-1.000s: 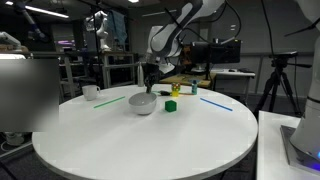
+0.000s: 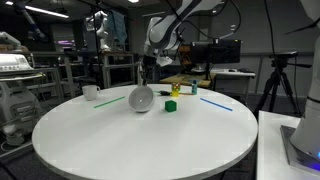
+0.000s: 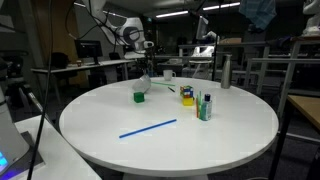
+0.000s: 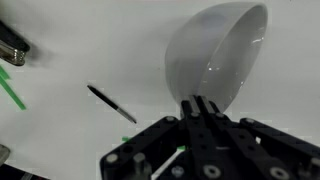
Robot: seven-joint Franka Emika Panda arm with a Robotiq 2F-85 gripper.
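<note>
A light grey bowl is tipped on its side at the middle of the white round table, its opening turned towards exterior view 1. From the wrist view, my gripper is shut on the near part of the bowl, at its rim. In exterior view 2 the tilted bowl stands behind a green cube. How much of the bowl touches the table is hard to tell.
A white mug, a green marker, a yellow object and a blue stick lie around the bowl. A black pen lies beside it. The table's near part is clear.
The bowl stood upright one second ago. It has since tilted up, more in each frame, so its opening faces exterior view 1. The other table objects look unmoved.
</note>
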